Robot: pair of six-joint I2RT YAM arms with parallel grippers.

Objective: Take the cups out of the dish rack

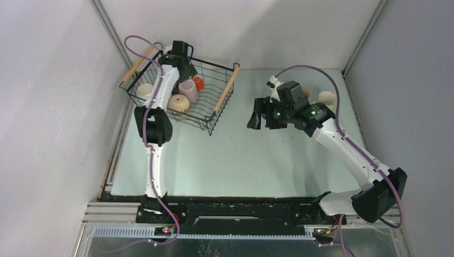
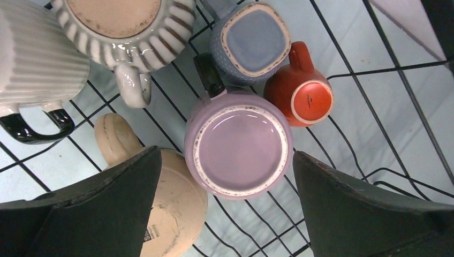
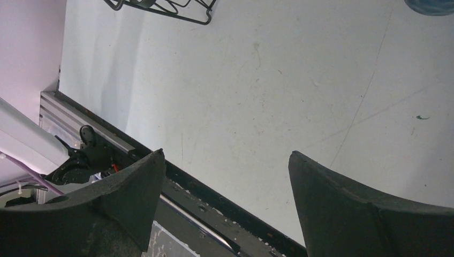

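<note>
The wire dish rack (image 1: 219,80) with wooden handles stands at the back left of the table. Upside-down cups in it include a lilac cup (image 2: 241,150), a small orange cup (image 2: 312,101), a blue-grey cup (image 2: 256,40), a beige cup (image 2: 174,214), a ribbed striped cup (image 2: 176,21) and a white ribbed cup (image 2: 43,59). Above them my left gripper (image 1: 188,72) is open, the lilac cup lying between and beyond its fingertips in the left wrist view, ungripped. Over the table at centre right, my right gripper (image 1: 263,113) is open and empty.
Beyond the right gripper, cups such as a cream one (image 1: 327,98) stand on the table's right side, partly hidden by the arm. A blue item (image 3: 431,5) shows at a corner of the right wrist view. The table's front middle (image 1: 257,160) is clear.
</note>
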